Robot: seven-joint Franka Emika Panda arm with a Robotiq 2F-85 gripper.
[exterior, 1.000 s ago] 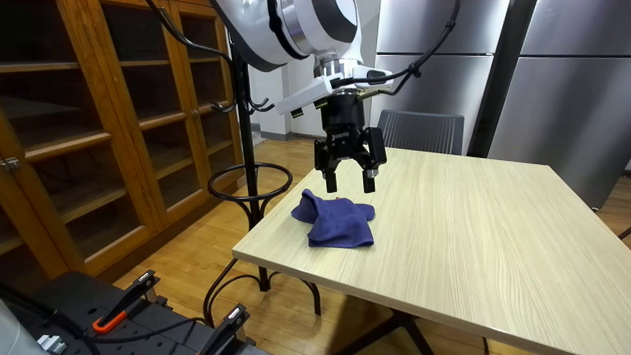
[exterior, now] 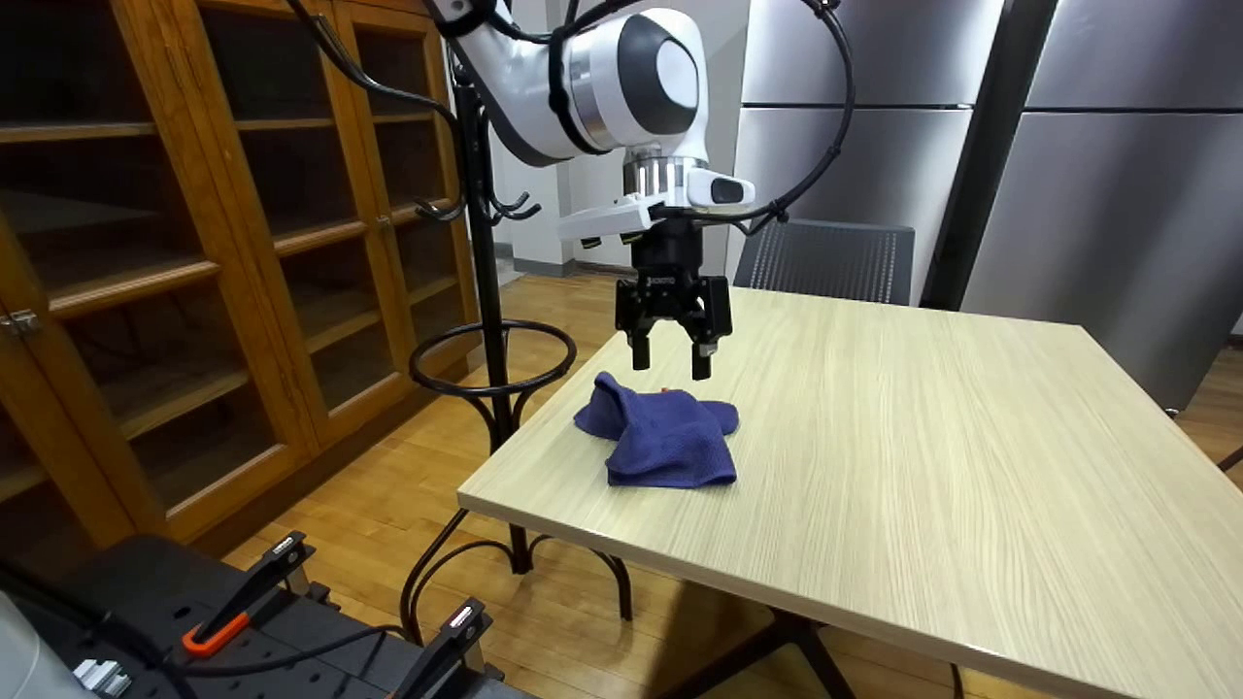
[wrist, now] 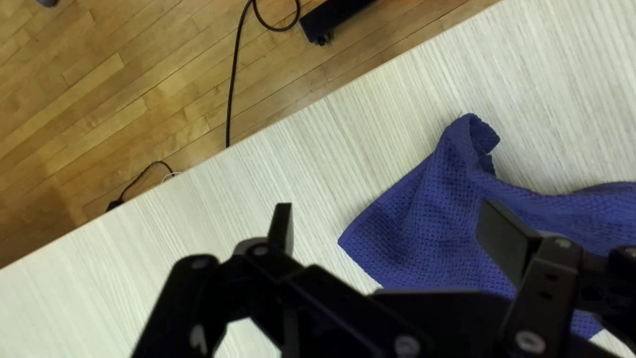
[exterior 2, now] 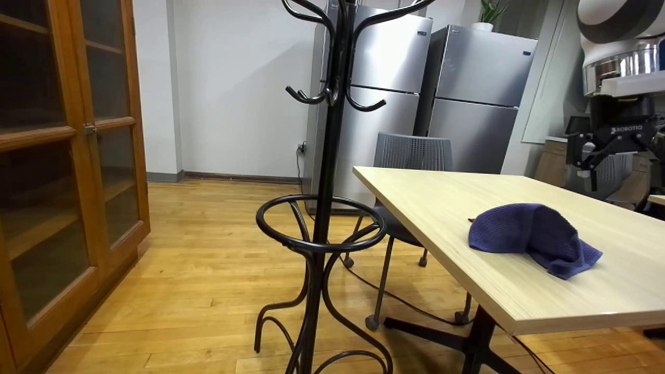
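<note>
A crumpled dark-blue cloth (exterior: 676, 437) rests on the pale wooden table (exterior: 886, 466), close to its left edge. One corner of it is raised in a fold, and the wrist view shows the cloth's (wrist: 429, 221) woven texture. My gripper (exterior: 671, 363) is open above the table, its fingers pointing down with nothing between them. In exterior view 1 a gap separates the fingertips from the cloth. Seen from the wrist, one finger (wrist: 504, 241) overlaps the cloth while the other finger (wrist: 281, 229) has bare tabletop behind it. Something small and brownish (exterior: 666, 389) peeks out behind the cloth, mostly hidden.
A black coat stand (exterior 2: 330, 156) rises beside the table's left edge, with a glass-fronted wooden cabinet (exterior: 280, 210) farther left. A dark chair (exterior: 827, 258) stands at the table's far side. The tabletop right of the cloth is clear.
My gripper has shifted left and slightly away from the camera, and its tilt has changed. It has stayed open. The cloth has not moved.
</note>
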